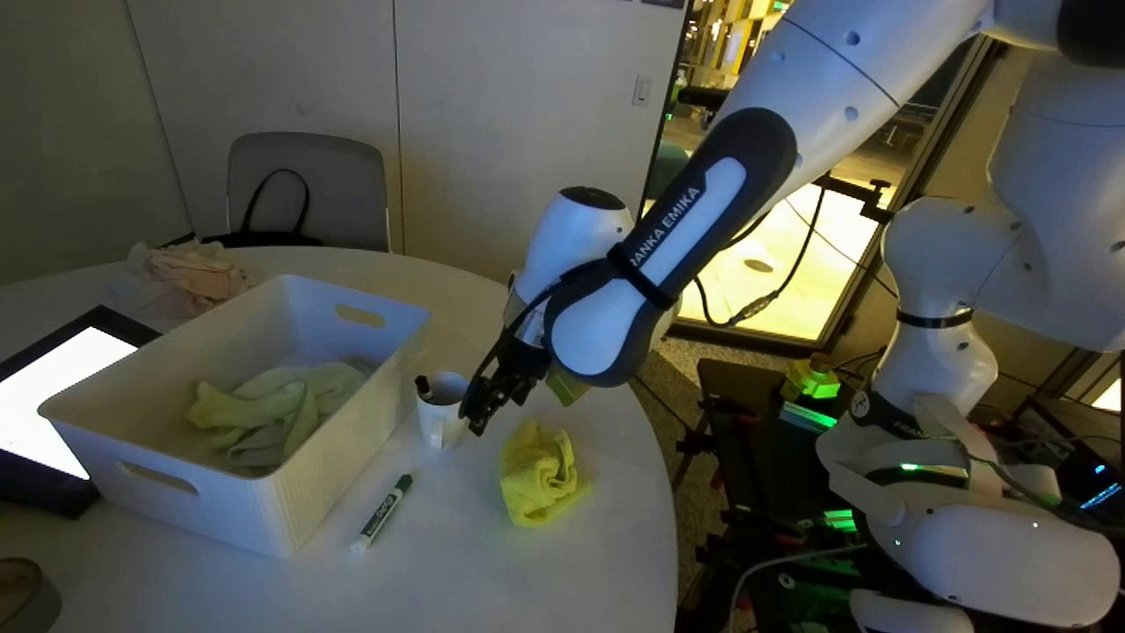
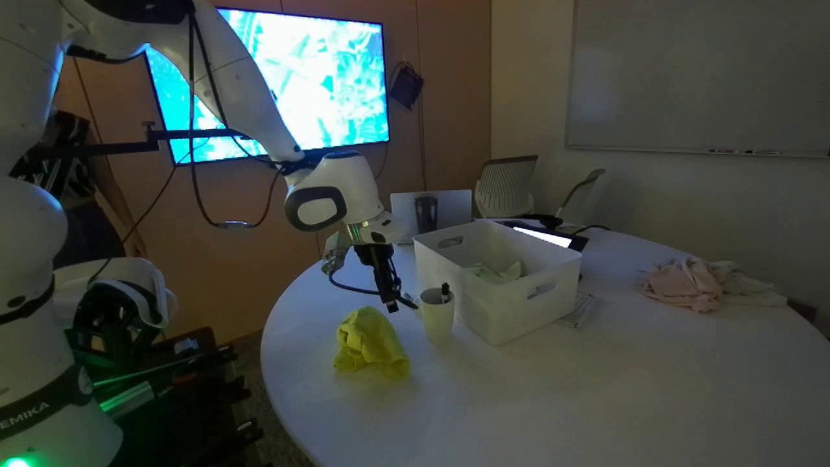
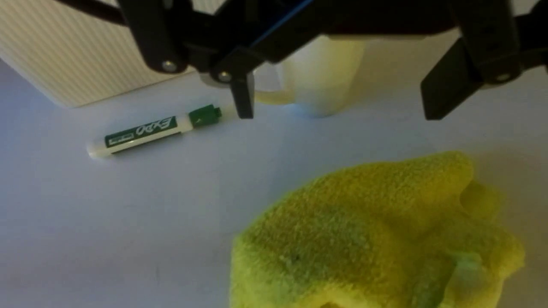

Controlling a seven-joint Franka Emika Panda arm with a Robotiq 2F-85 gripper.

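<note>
My gripper is open and empty, its two dark fingers spread wide in the wrist view. In exterior view 1 the gripper (image 1: 476, 417) hangs above the table beside the white mug (image 1: 440, 424), which has a dark-capped marker standing in it. A crumpled yellow cloth (image 1: 540, 475) lies on the table a little below and to the right of the fingers there. From the wrist, that yellow cloth (image 3: 359, 236) fills the lower right. A green-capped Expo marker (image 3: 149, 132) rests on the table left of the cloth.
A white bin (image 1: 285, 517) stands left of the mug, with a pale green-yellow cloth (image 1: 279, 406) inside. Behind it lies a pinkish cloth (image 1: 195, 274). A lit screen (image 1: 53, 390) sits beside the bin. The near part of the table (image 2: 583, 389) is clear.
</note>
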